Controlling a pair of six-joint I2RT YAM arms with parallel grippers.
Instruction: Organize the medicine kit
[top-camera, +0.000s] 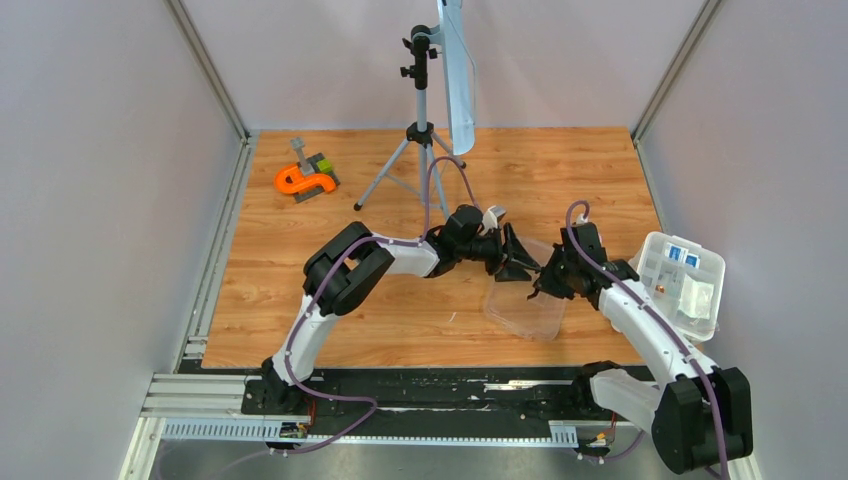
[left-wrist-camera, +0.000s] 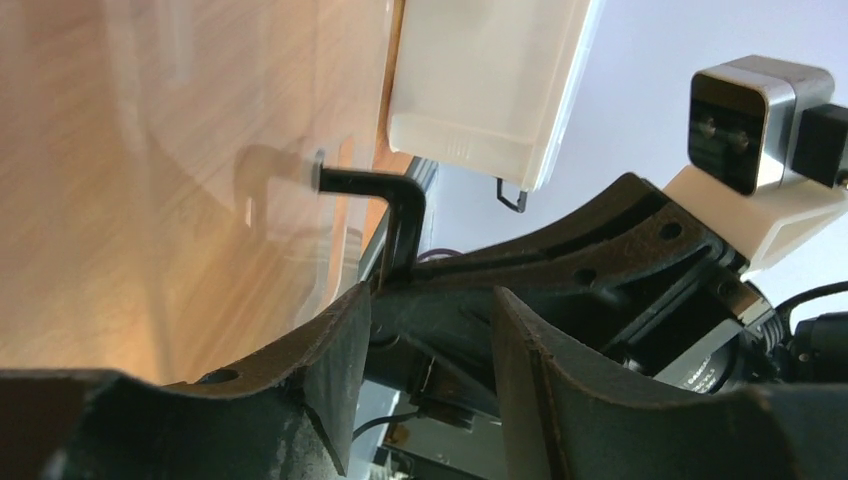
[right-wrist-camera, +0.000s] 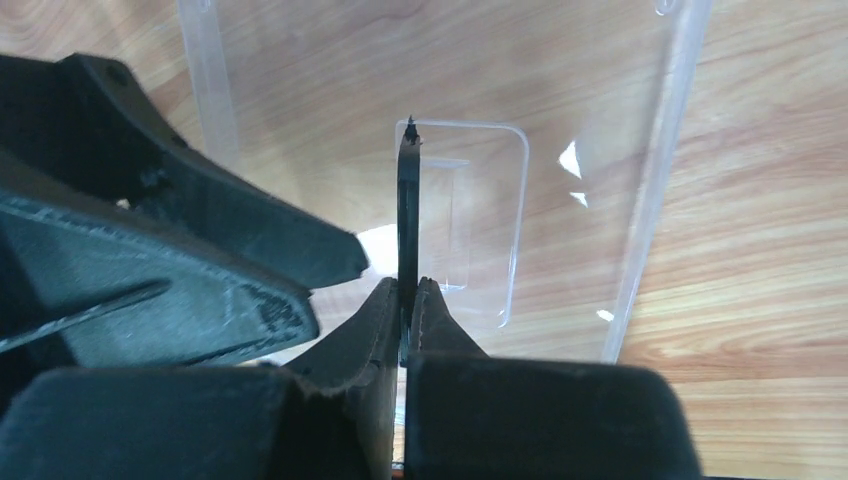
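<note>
A slim black bracket, handle-like with a bent end, stands up from my right gripper, which is shut on its lower part. In the left wrist view, the bracket's bent end shows in front of the clear plastic container. My left gripper stands open, with a gap between its fingertips, close beside the bracket and apart from it in the right wrist view. Below both grippers the clear container hangs from the bracket, above the wooden table. From the top, the bracket is mostly hidden by the grippers.
A white-rimmed clear box with packets inside sits at the right edge. An orange clamp-like object lies far left, and a tripod stands at the back. The left middle of the table is bare.
</note>
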